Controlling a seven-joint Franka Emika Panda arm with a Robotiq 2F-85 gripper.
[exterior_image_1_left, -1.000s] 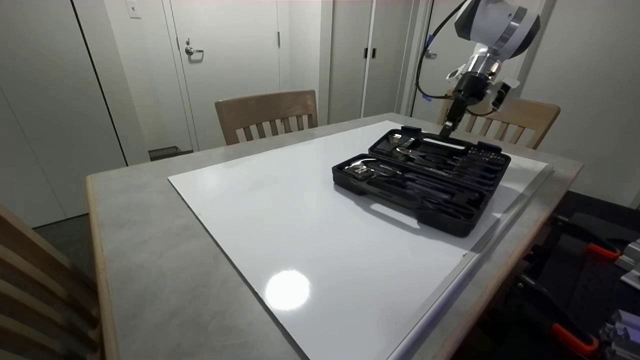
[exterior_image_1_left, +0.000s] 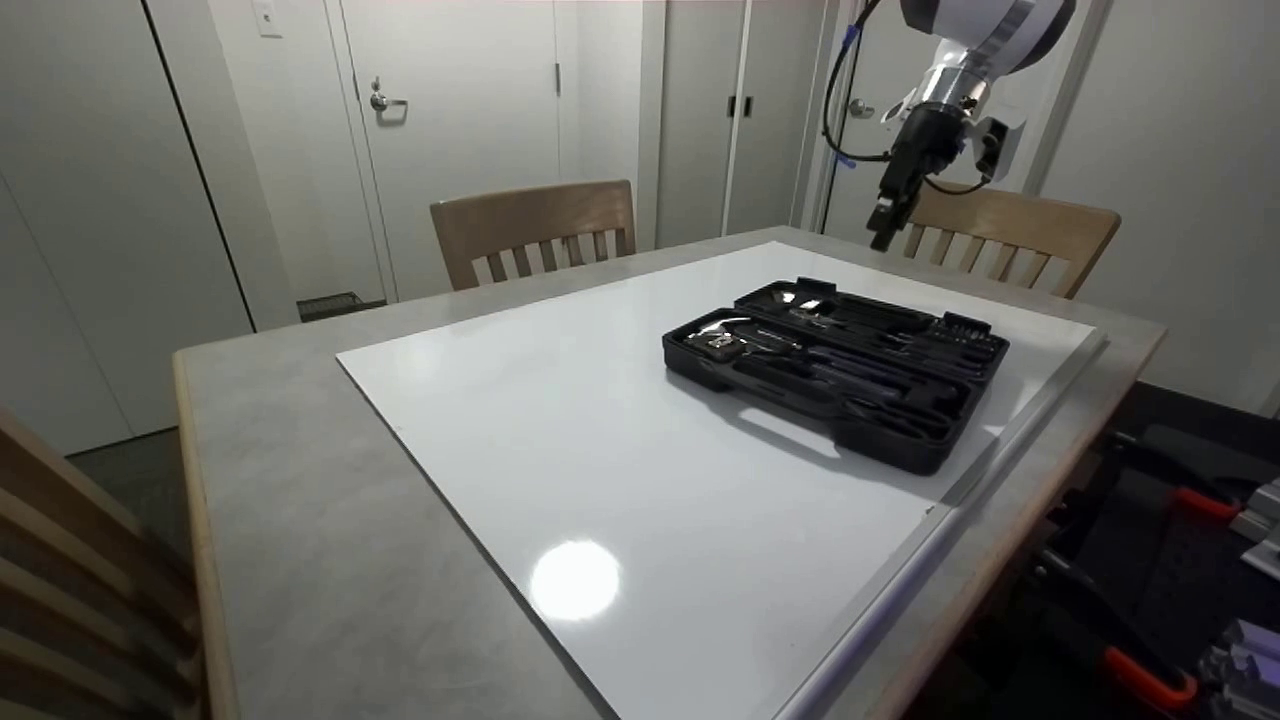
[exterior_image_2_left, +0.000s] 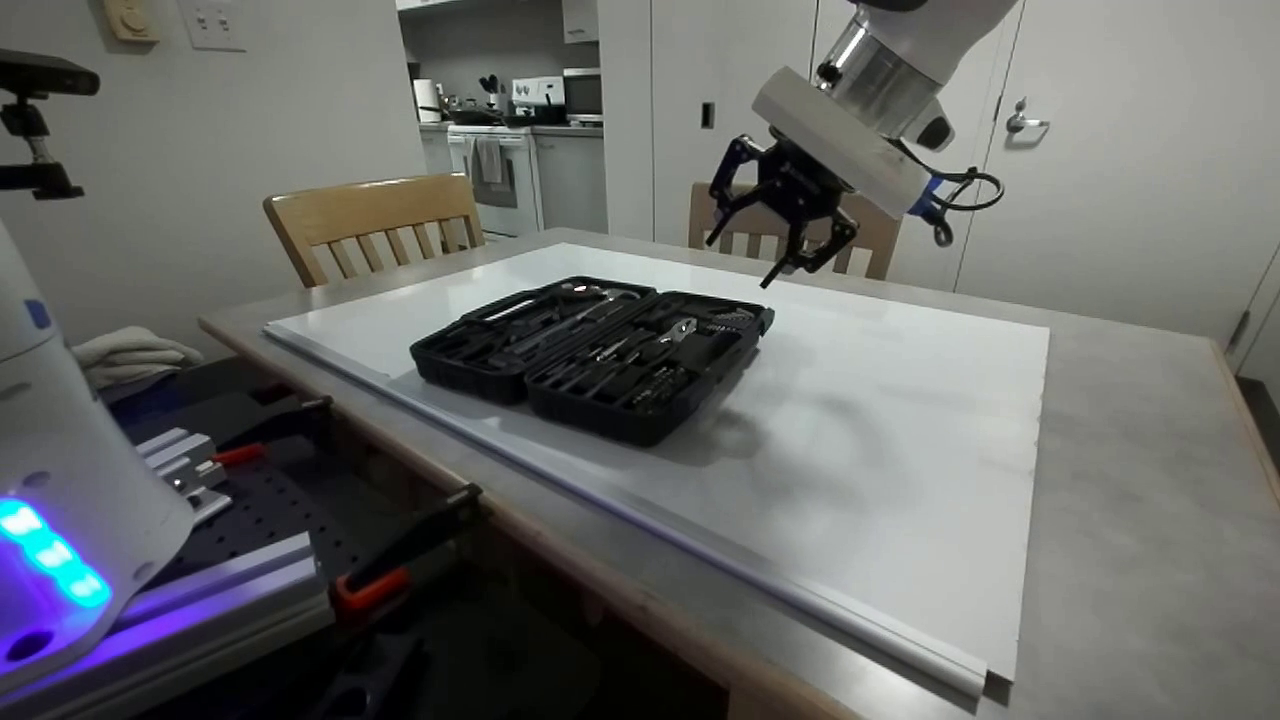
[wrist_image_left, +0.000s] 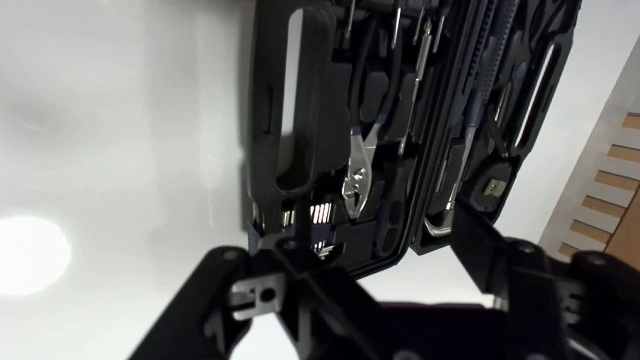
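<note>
A black tool case (exterior_image_1_left: 768, 382) lies opened flat on the white board, both halves holding tools. In the wrist view, silver-jawed pliers (wrist_image_left: 358, 174) lie in the nearer half, and a hammer (wrist_image_left: 442, 223) and a tape measure (wrist_image_left: 493, 188) are in the other. My gripper (exterior_image_2_left: 741, 256) hangs in the air above the back side of the case, clear of it. Its fingers (exterior_image_2_left: 792, 254) stand apart with nothing between them. In the wrist view the fingers cover part of the case's lower end.
The white board (exterior_image_1_left: 504, 396) is bare to the left of the case in the first exterior view. A raised rail (exterior_image_2_left: 672, 534) runs along one board edge. Wooden chairs (exterior_image_1_left: 534, 228) stand beyond the table.
One second ago my gripper was down at the case's far edge, and that half was tilted up. Now the gripper is higher and apart from it, and the half lies lower and flat.
</note>
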